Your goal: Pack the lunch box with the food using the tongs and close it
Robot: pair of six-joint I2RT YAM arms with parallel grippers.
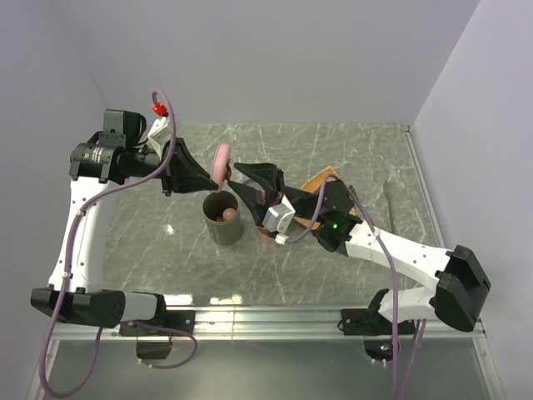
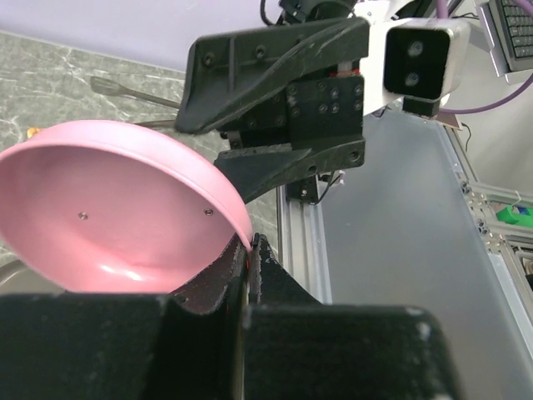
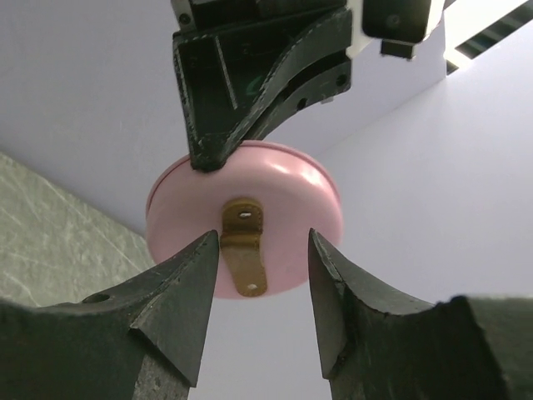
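Note:
My left gripper (image 1: pixel 208 182) is shut on the rim of a pink lid (image 1: pixel 221 162), held on edge in the air above a grey container (image 1: pixel 222 230); in the left wrist view its pink inside (image 2: pixel 108 200) faces the camera. My right gripper (image 1: pixel 234 176) stands open just right of the lid, its fingers either side of the brown latch (image 3: pixel 243 250) seen in the right wrist view, without visible grip. A pink container (image 1: pixel 265 236) is mostly hidden under the right gripper. The grey container holds round food.
An orange woven mat (image 1: pixel 321 179) lies right of the containers, partly under the right arm. A long metal utensil (image 1: pixel 389 204) lies at the right. The left and front of the marble counter (image 1: pixel 150 250) are clear.

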